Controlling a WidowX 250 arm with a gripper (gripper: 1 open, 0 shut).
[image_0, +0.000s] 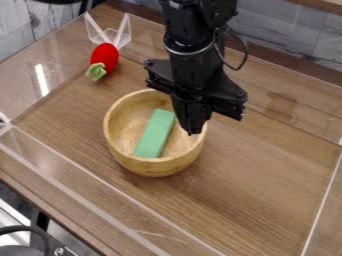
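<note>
A black robot arm comes down from the top, its gripper (191, 121) over the right part of a wooden bowl (123, 142). A green block (154, 135) lies in the bowl's left part, beside the gripper and apart from its visible fingertips. Whether the fingers are open or shut I cannot tell from this view.
A red carrot-like toy (104, 58) with green and white parts lies at the upper left. The wooden table (254, 190) is clear to the right and in front of the bowl. A dark cable shows at the bottom left.
</note>
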